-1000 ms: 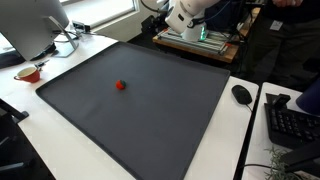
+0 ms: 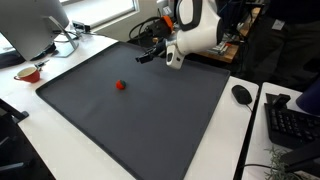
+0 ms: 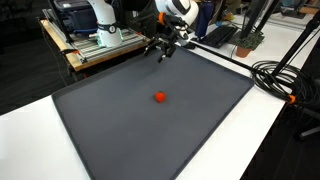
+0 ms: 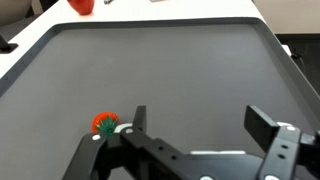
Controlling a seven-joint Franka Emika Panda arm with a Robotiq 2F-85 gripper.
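Observation:
A small round red object [image 2: 121, 85] rests on the dark grey board, far from the board's edges. The wrist view shows green on the face of this red object [image 4: 105, 123], to the left of the fingers and apart from them. My gripper stands open, and only bare grey surface shows between its fingers. In exterior view 2 the gripper [image 3: 166, 50] hangs over the board's far part, behind the red object [image 3: 159, 97]. No contact between them shows.
The dark board [image 2: 150, 125] is otherwise clear. A red cup [image 2: 31, 74] stands beyond its left edge. A black mouse [image 2: 241, 95] and a keyboard [image 2: 293, 123] lie at the right. Coiled black cable [image 3: 275, 75] sits beside the board.
The arm has come down and forward from the back into exterior view 1, bringing the gripper over the board's far side. The red object has stayed in place.

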